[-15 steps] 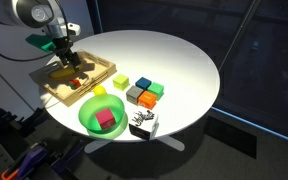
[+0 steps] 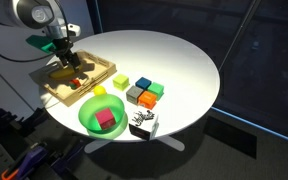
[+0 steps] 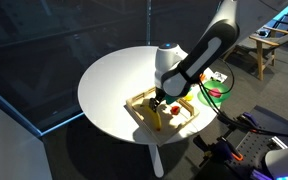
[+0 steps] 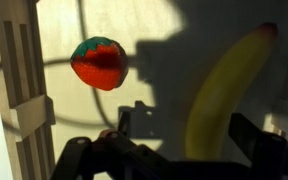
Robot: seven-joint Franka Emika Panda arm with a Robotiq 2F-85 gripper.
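A yellow banana point(image 4: 227, 92) and a red toy strawberry point(image 4: 99, 66) with a green top lie apart in a shallow wooden tray point(image 2: 96, 84). My gripper is over the tray, its two dark fingers spread wide with nothing held between them. In the wrist view the banana's lower end lies near the right finger, while the strawberry sits beyond the left fingertip. From the second exterior view, the banana point(image 3: 156, 119) shows below the gripper and the strawberry point(image 3: 175, 111) to its right. How high the fingertips are above the banana is hard to judge.
Outside the tray stand a green bowl point(image 2: 88, 108) with a red block point(image 2: 105, 119) in it, a yellow round thing point(image 2: 99, 91), several coloured blocks point(image 2: 150, 100) and a black-and-white box point(image 2: 143, 124). The white table's far side point(image 2: 174, 50) is bare.
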